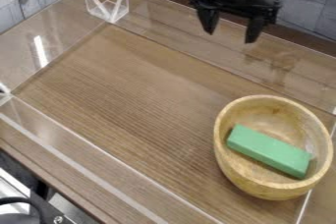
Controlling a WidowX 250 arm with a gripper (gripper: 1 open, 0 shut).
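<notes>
A black gripper [231,26] hangs over the back of the wooden table [125,85], its fingers apart and nothing seen between them. At the lower right is a round wooden bowl [260,182] holding a green rectangular block [266,150]. The gripper is well behind and above the bowl.
A clear wire or plastic holder [108,2] stands at the back left. The middle and left of the table are bare. Dark cables [27,204] lie at the lower left corner.
</notes>
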